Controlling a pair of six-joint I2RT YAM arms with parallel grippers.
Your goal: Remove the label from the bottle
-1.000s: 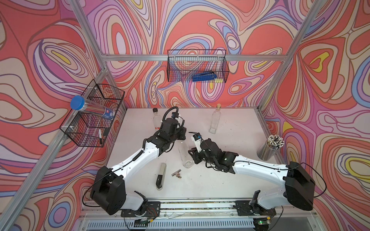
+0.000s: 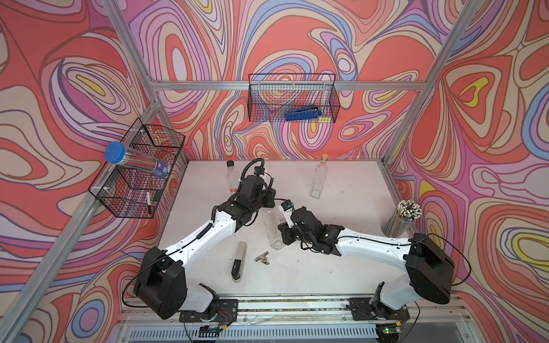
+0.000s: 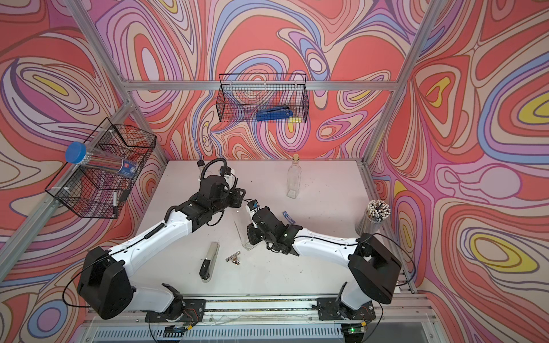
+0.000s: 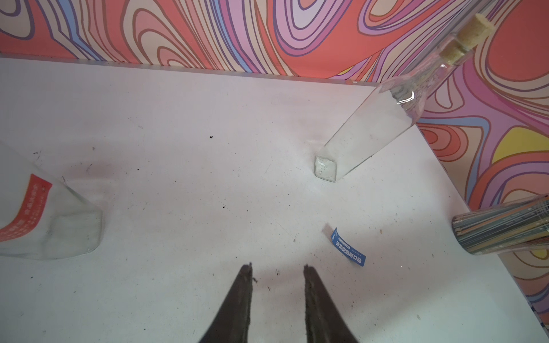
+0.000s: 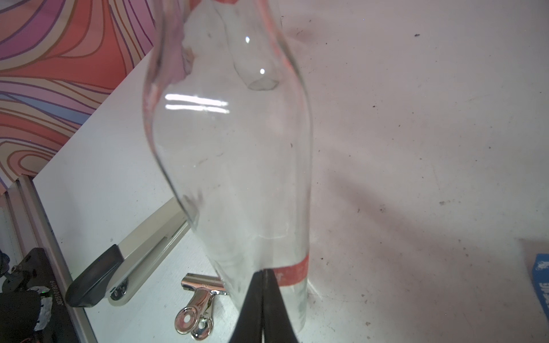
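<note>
A clear glass bottle (image 2: 272, 228) stands on the table between my two arms, with a red label strip (image 5: 292, 272) low on its side. My left gripper (image 2: 272, 200) is shut on the bottle at its upper end; in the left wrist view the fingers (image 4: 239, 303) stand a little apart, and the glass between them is hard to make out. My right gripper is shut, its fingertips meeting right at the label. Whether any edge of the label is pinched between them cannot be seen.
A stapler (image 2: 238, 261) and a metal clip (image 2: 262, 257) lie in front of the bottle. At the back stand a corked bottle (image 2: 319, 180) and a red-labelled bottle (image 2: 232, 178). A blue label strip (image 4: 347, 248) lies on the table. A canister of sticks (image 2: 403, 217) stands far right.
My right arm has moved left, bringing its gripper from beside the bottle up against it. The left arm and the bottle look unmoved.
</note>
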